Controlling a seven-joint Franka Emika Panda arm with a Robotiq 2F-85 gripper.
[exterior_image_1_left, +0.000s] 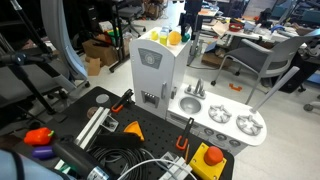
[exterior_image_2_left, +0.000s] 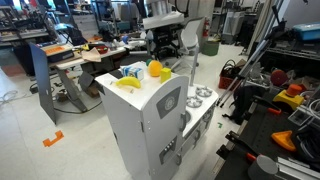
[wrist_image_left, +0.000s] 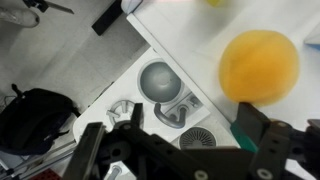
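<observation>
On top of a white toy-kitchen cabinet (exterior_image_2_left: 140, 110) stand several small things. Among them are a yellow curved piece (exterior_image_2_left: 129, 82), a yellow cup-like piece (exterior_image_2_left: 165, 74) and a rounded orange piece (wrist_image_left: 258, 66). A green piece (wrist_image_left: 243, 138) shows at the cabinet's edge in the wrist view, partly hidden by a finger. My gripper is open, its dark fingers wide apart with nothing visible between them. In exterior view 1 the gripper (exterior_image_1_left: 188, 30) hangs close over the right side of the cabinet top.
Below the cabinet top lie a grey sink (exterior_image_1_left: 190, 105) and round burners (exterior_image_1_left: 220, 114) on a lower white counter. A grey chair (exterior_image_1_left: 265, 55) stands behind. Tools and a yellow box with a red button (exterior_image_1_left: 212, 157) lie in front.
</observation>
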